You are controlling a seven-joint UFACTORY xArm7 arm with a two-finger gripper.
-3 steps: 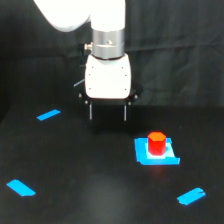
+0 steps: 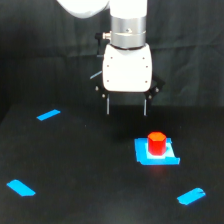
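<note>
Above the table, near the middle of the view, my white gripper [image 2: 127,106] hangs with its two thin dark fingers spread wide and nothing visible between them. A red block-like object [image 2: 157,139] sits on a small white and blue base [image 2: 142,151], right of centre. The gripper is higher in the picture than the red object and a little to its left, apart from it.
Blue tape strips lie flat on the black table: one at the far left [image 2: 48,115], one at the near left [image 2: 20,188] and one at the near right [image 2: 191,196]. The left and front middle of the table are bare.
My gripper has moved to the right and sits slightly higher in the picture, its fingers still apart. The red object and its base have not moved.
</note>
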